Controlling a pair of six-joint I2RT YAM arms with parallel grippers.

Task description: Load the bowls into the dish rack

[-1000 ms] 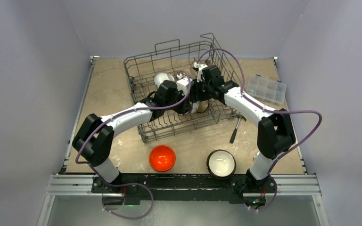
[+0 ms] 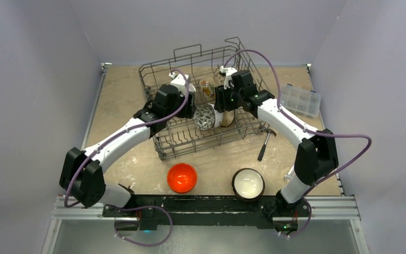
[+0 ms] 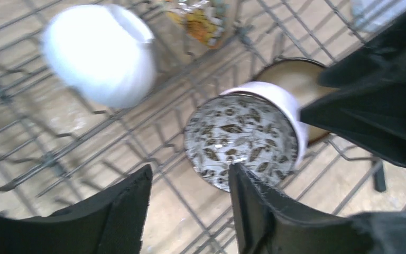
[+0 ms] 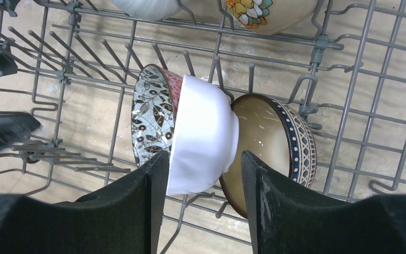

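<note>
The rack [image 2: 190, 143] holds a leaf-patterned bowl [image 3: 240, 137] with a white bowl [image 4: 203, 132] against it, plus a tan bowl [image 4: 261, 153], a white bowl [image 3: 98, 55] and a floral piece [image 4: 264, 16] at the back. My left gripper hangs open above the patterned bowl, nothing between its fingers. My right gripper is over the upright-leaning white bowl; whether it grips that bowl's edge is unclear. An orange bowl [image 2: 182, 178] and a dark-rimmed white bowl [image 2: 248, 183] stand on the table in front.
A clear plastic case [image 2: 298, 101] lies right of the rack, with a hammer [image 2: 263, 148] near its front corner and a wrench at the right front. The table left of the rack is clear.
My left arm has pulled up and leftward, away from the patterned bowl, uncovering it. My right arm has risen slightly.
</note>
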